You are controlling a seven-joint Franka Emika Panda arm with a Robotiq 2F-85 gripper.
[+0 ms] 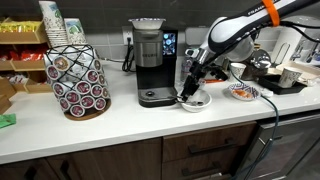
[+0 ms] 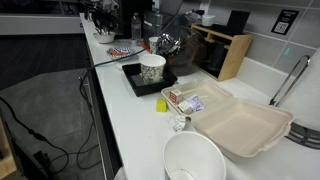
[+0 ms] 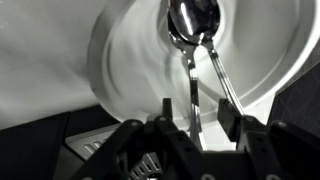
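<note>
Two metal spoons [image 3: 196, 30] lie with their bowls close together inside a white bowl [image 1: 197, 107]. In the wrist view their handles [image 3: 193, 85] run toward my gripper, whose fingers stand open on either side of them. Over the bowl's left side in exterior view 1, the gripper [image 1: 186, 97] points downward. From exterior view 2 the same white bowl [image 2: 104, 38] shows far off at the upper left, too small for the spoons to be made out.
The coffee machine [image 1: 154, 60] stands close behind and left of the bowl. A patterned plate [image 1: 242, 92] with food on it sits to the right. At left is a rack of pods [image 1: 78, 85]; the counter front between [image 1: 125, 122] is clear.
</note>
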